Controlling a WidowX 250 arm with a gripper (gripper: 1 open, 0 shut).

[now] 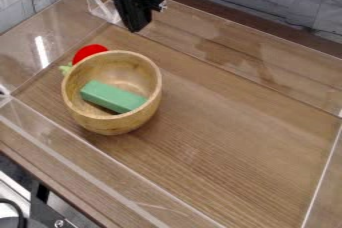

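My gripper (130, 17) is dark and hangs at the top, left of centre, above and behind a wooden bowl (140, 87); whether it is open or shut is hard to tell. A green block (112, 96) lies in the bowl. A red round object (90, 54) sits just behind the bowl's left side, with a small green part at its lower left.
The wooden tabletop (234, 147) is bare to the right and front of the bowl. A pale wall (287, 2) runs along the back right. A dark object (11, 215) shows at the bottom left corner.
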